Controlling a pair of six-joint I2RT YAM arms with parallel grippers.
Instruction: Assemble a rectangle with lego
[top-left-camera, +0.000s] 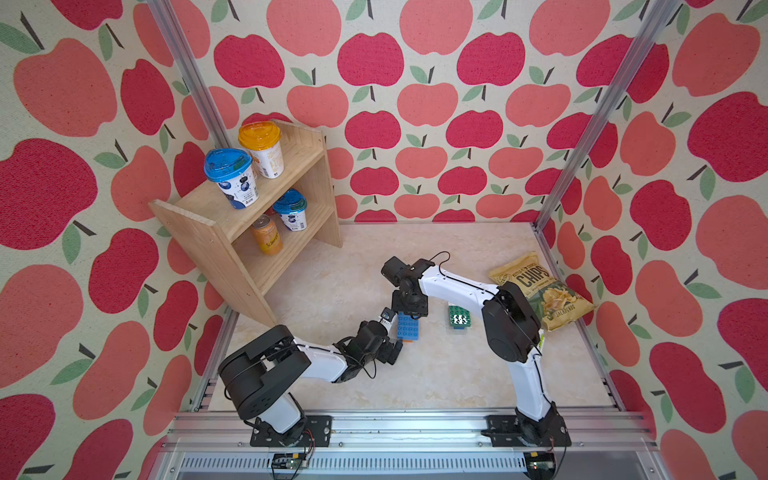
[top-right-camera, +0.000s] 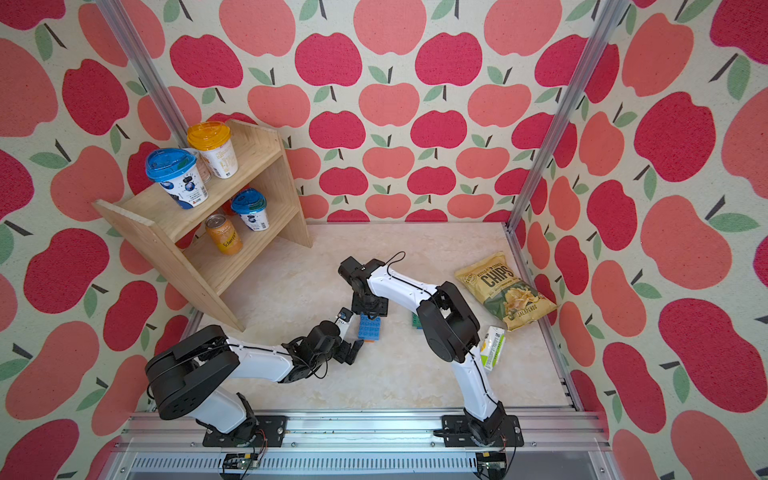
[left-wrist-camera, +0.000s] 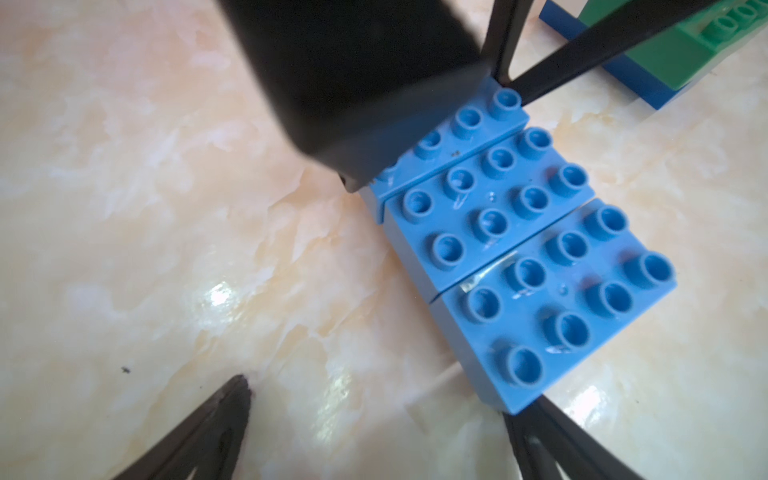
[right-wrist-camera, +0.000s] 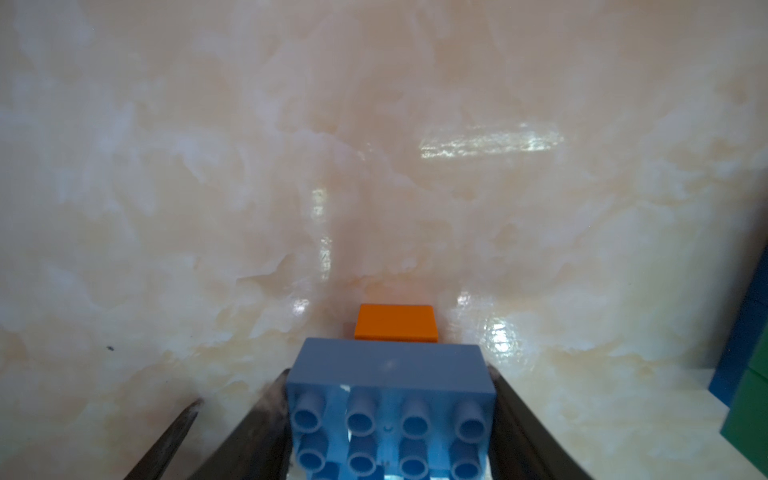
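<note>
Several light-blue bricks (left-wrist-camera: 496, 200) stand joined in a row, studs up, with narrow seams between them. My right gripper (top-left-camera: 409, 310) is shut on the far end of this row; in the right wrist view the blue bricks (right-wrist-camera: 392, 368) fill the space between its fingers. An orange piece (right-wrist-camera: 396, 322) peeks out from under the near end of the row. To the left of the blue row, my left gripper is open with nothing between its fingers; the right one of its fingers (left-wrist-camera: 552, 444) is partly covered by the row's near corner.
Green bricks on a dark-blue one (left-wrist-camera: 680, 48) stand right of the blue row. A chips bag (top-left-camera: 540, 289) lies at the right. A wooden shelf (top-left-camera: 280, 248) with tubs stands at the left. The table front is clear.
</note>
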